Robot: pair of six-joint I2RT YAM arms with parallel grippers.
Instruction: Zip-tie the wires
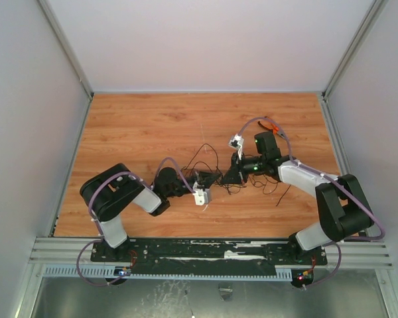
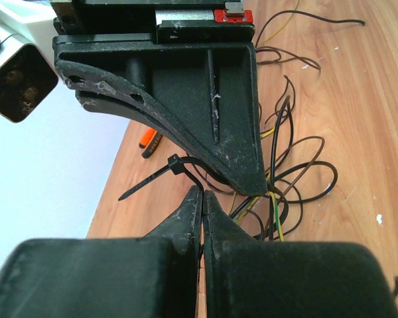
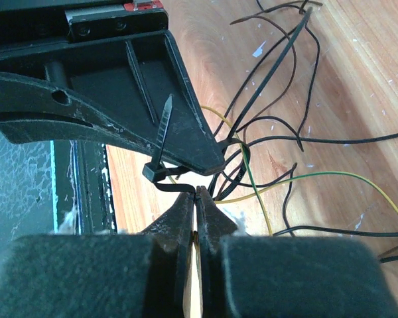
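Both of my grippers meet over the wires near the front middle of the table. A black zip tie has its tail through its head, with the tail's end sticking out free. My left gripper is shut on one part of its thin strap. On the strap near the head, my right gripper is shut too. The black, brown and yellow-green wires lie tangled just beyond the fingertips. Fingers hide part of the strap, so whether it encircles the bundle I cannot tell.
Orange-handled pliers lie at the back right of the wooden table. Loose wire ends spread to the right under my right arm. The back left of the table is clear.
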